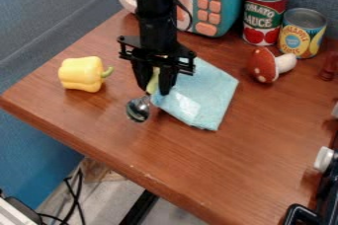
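My gripper is the black assembly at the centre, pointing down over the light blue cloth. A spoon with a pale yellow-green handle hangs at its fingertips, bowl to the lower left, beside the cloth's left edge. The fingers are dark and overlap the handle, so how far they are closed is hard to see.
A yellow pepper lies at left. A toy mushroom, tomato can, second can and teal toy appliance stand at back right. A black appliance is at the right edge. The front middle is clear.
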